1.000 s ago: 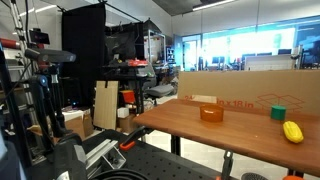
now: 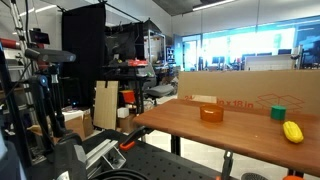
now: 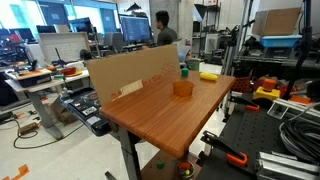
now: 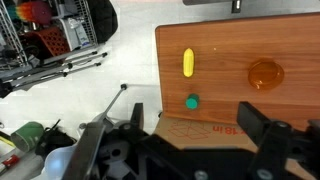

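Observation:
On the brown table lie a yellow elongated object (image 4: 188,63), a small green cup-like object (image 4: 192,102) and a round orange-brown bowl (image 4: 265,75). From the front, exterior view 1 has the bowl (image 2: 211,113) near the table's middle, with the green object (image 2: 278,112) and the yellow one (image 2: 292,132) toward the right. No contents can be made out in the bowl. High over the table, my gripper is open, its dark fingers spread wide at the bottom of the wrist view. Nothing is between them, and every object is well apart from it.
A cardboard panel (image 2: 245,90) stands upright along the table's far edge. Bare tabletop (image 3: 165,116) stretches away from the bowl on one side. Black frame parts and cables (image 3: 295,135) lie beside the table. A person (image 3: 165,30) is beyond the panel.

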